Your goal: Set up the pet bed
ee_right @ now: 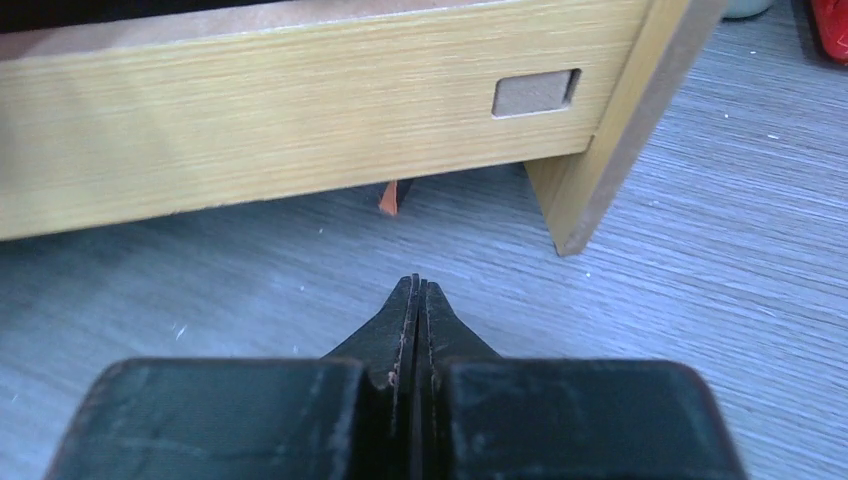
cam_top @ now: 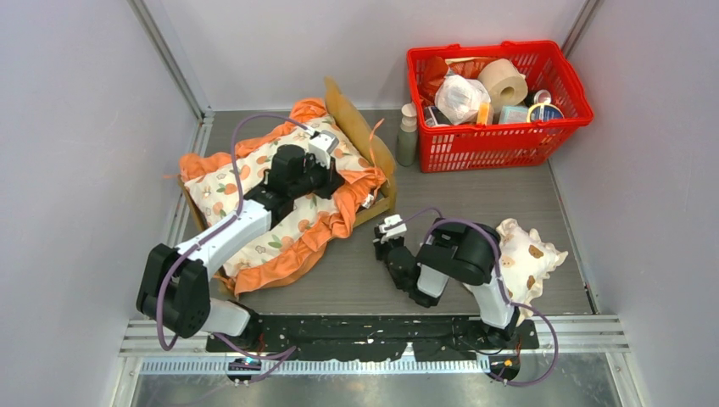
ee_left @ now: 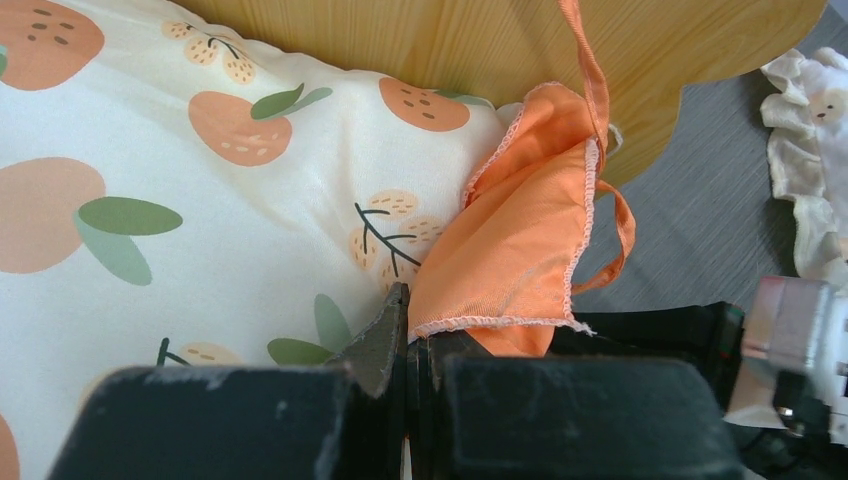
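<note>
The wooden pet bed (cam_top: 346, 117) stands slanted at the left. A white fruit-print cushion (ee_left: 250, 220) with an orange border (cam_top: 292, 267) lies over it. At the bed's headboard end, my left gripper is shut on an orange corner flap (ee_left: 510, 240) with loose ties. My right gripper is shut with nothing between its fingers, low over the floor before the bed's side rail (ee_right: 300, 110). An orange strap tip (ee_right: 389, 198) hangs below that rail, beyond the fingertips. A small white pillow with brown spots (cam_top: 526, 264) lies at the right, partly behind the right arm.
A red basket (cam_top: 500, 153) filled with household goods stands at the back right, with a grey-green bottle (cam_top: 407, 140) beside it. Bare floor (cam_top: 462, 195) lies between the basket and the right arm.
</note>
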